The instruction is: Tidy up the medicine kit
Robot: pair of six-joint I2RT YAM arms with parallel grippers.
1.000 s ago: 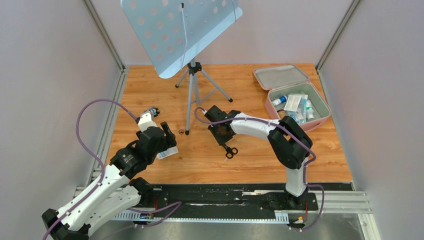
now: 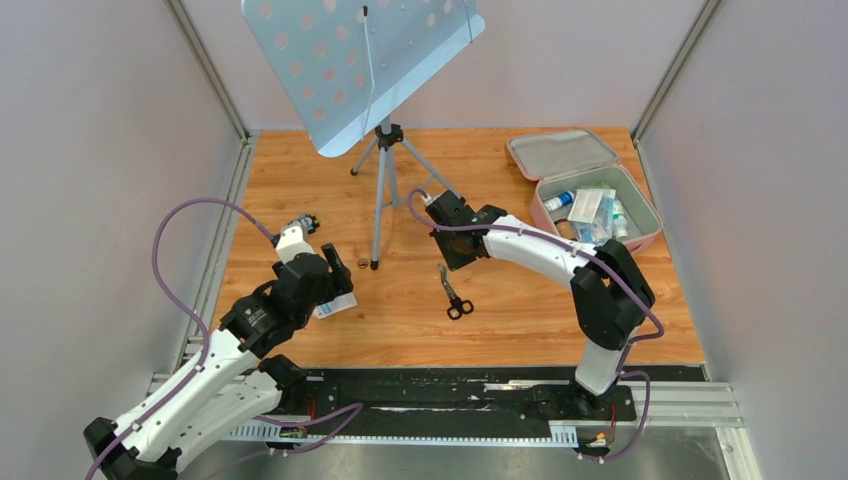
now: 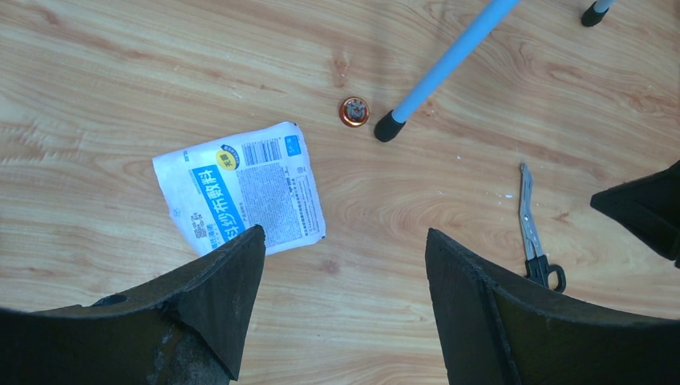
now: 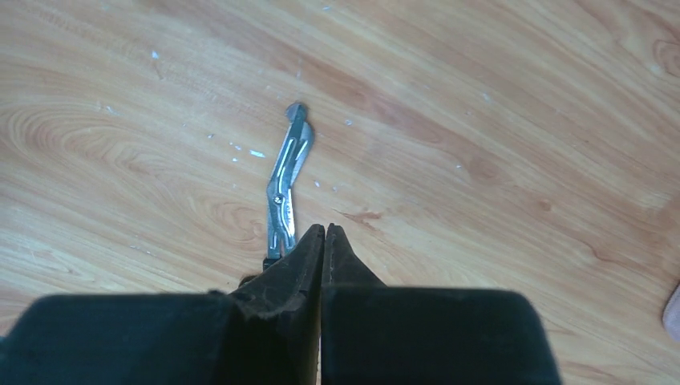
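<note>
Black-handled scissors (image 2: 453, 293) lie flat on the wooden table in the top view. My right gripper is shut above the table, nothing between its fingers; in its wrist view the scissors' metal blades (image 4: 285, 176) show past the tips, the handles mostly hidden behind the fingers. Open above the table at the left, my left gripper has a wide empty gap. A white and blue packet (image 3: 240, 191) lies beneath, partly covered by its left finger. The medicine kit, a pink box (image 2: 646, 241) with its lid open, stands at the right with several items inside.
A tripod leg (image 2: 379, 210) stands between the arms, holding a pale blue perforated board (image 2: 360, 70) overhead. A small round copper-coloured piece (image 3: 354, 111) sits by the leg's foot. The table's front right is clear.
My right gripper missed the scissors on the table; its fingers closed without catching them. My right gripper has moved right and slightly up in the top view, away from the scissors, whose blades are now uncovered. The scissors have shifted slightly; the left arm looks still.
</note>
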